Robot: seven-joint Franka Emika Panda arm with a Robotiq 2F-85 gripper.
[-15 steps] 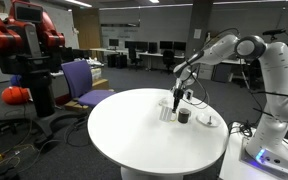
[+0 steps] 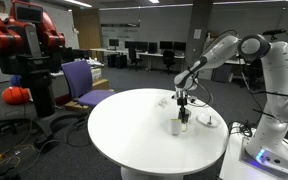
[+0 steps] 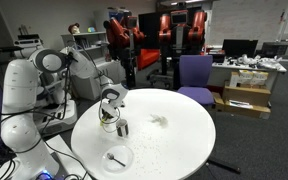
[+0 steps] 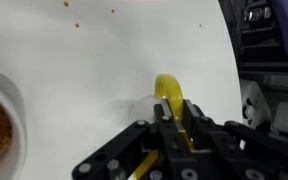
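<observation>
Between the black fingers of my gripper is a cup with a yellow inside, squeezed narrow. Its pale rounded outside shows too; the fingers partly hide it. My gripper is shut on this cup. In exterior view 1, the cup shows white just below the gripper (image 2: pixel 183 108), too small to make out fully. To the left in the wrist view stands an open container (image 4: pixel 19 110) with brown contents. It appears as a grey cup (image 3: pixel 122 128) beside the gripper (image 3: pixel 105 121).
A white plate (image 3: pixel 92 160) with a dark utensil on it lies near the robot's side of the round white table (image 3: pixel 184 140). A pale crumpled-looking item (image 3: pixel 158 121) rests farther across. Small brown crumbs dot the tabletop. Much of the table is bare.
The gripper and the cup have moved toward the exterior view 1 camera and slightly right.
</observation>
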